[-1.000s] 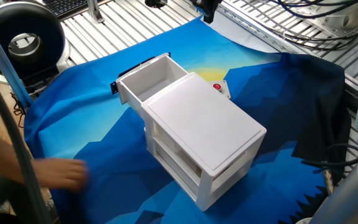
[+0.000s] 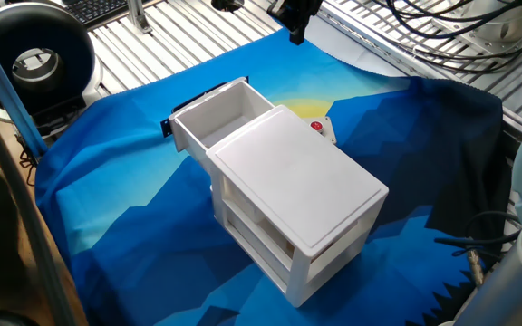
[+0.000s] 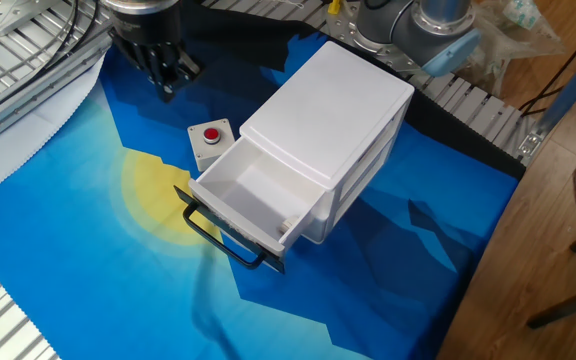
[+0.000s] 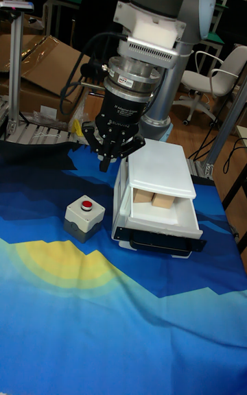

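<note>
A white drawer cabinet [image 2: 302, 177] stands on the blue cloth, its top drawer [image 3: 253, 190] pulled out. The drawer front carries a black handle [image 3: 218, 235]. Wooden blocks [image 4: 162, 201] show toward the back of the drawer in exterior view 3; the cabinet top hides that part in exterior view 1. Beside the cabinet sits a box with a red button [image 4: 86, 206]. My black gripper [image 4: 108, 166] hangs pointing down, above the cloth and apart from cabinet and button box. Its fingers overlap in these views, so whether they are open or shut is unclear.
Bare cloth [image 3: 98, 270] spreads in front of the drawer. Metal slats [image 2: 179, 45] border the cloth, with cables [image 2: 451, 14] at the back right. A round black-and-white object [image 2: 34, 59] stands at the far left in exterior view 1.
A person's hand at the lower left, seen one second ago, has withdrawn from the cloth. My gripper has shifted slightly left and down in exterior view 1. The cabinet and drawer look unmoved.
</note>
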